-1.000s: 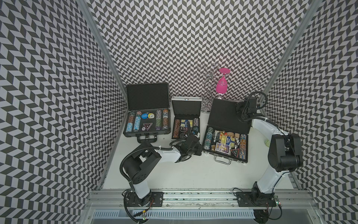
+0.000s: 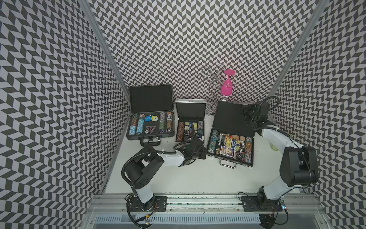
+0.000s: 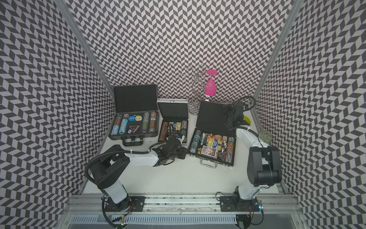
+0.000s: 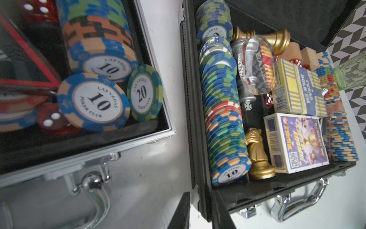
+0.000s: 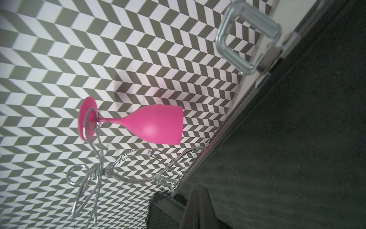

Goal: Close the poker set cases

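Observation:
Three poker cases stand open: a black left case (image 2: 151, 98), a silver-edged middle case (image 2: 190, 110) and a right case (image 2: 232, 116) full of chips, cards and chess pieces. My left gripper is shut on the near left corner of the right case's base, seen at the bottom of the left wrist view. My right gripper is shut, with nothing seen between its fingers, at the right case's raised lid (image 5: 289, 145); whether it touches the lid I cannot tell.
A chrome rack (image 2: 212, 106) holding an upside-down pink wine glass (image 2: 226, 87) stands behind the middle and right cases. A clear table area (image 2: 171, 179) lies at the front. A greenish glass is partly hidden at the right.
My right arm has shifted to the right since about a second ago. The left arm and the cases look unchanged.

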